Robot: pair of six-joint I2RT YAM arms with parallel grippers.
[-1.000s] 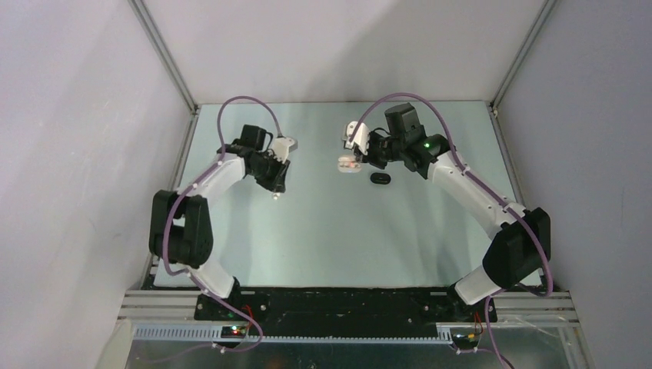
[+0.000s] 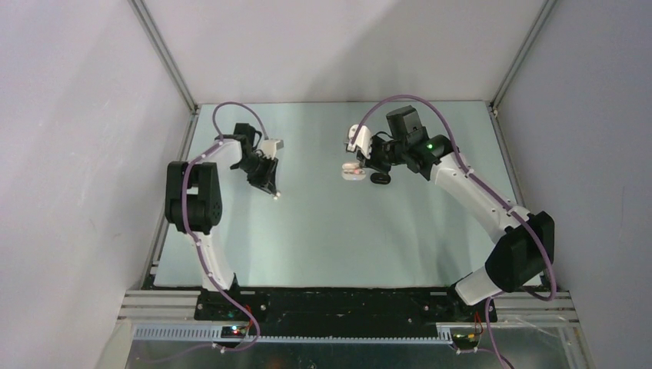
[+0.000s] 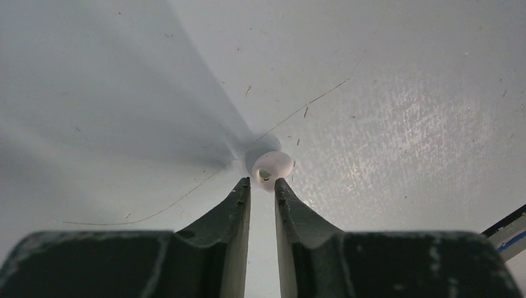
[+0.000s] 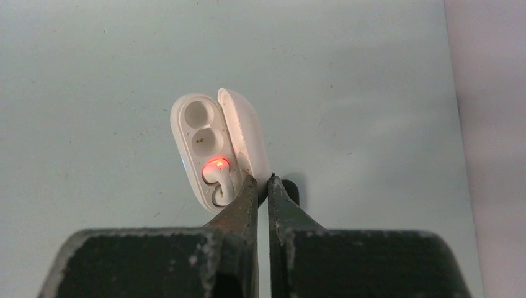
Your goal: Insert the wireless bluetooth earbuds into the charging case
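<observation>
In the left wrist view a white earbud (image 3: 273,166) lies on the table, just at the tips of my left gripper. Its fingers stand part open, with a narrow gap around the lower end of the earbud; whether they touch it I cannot tell. My right gripper is shut on the lid of the white charging case (image 4: 197,139), which is open and held up over the table. One earbud (image 4: 220,180) sits in the case with a red light glowing beside it. The other slot of the case is empty.
A black oval object (image 2: 380,178) lies on the table beside the right gripper, partly hidden behind it in the right wrist view. Between the two arms the pale table (image 2: 323,238) is bare.
The left arm has moved down and slightly left, bringing its gripper to the earbud on the table. The case in the right gripper has shifted a little to the right and down.
</observation>
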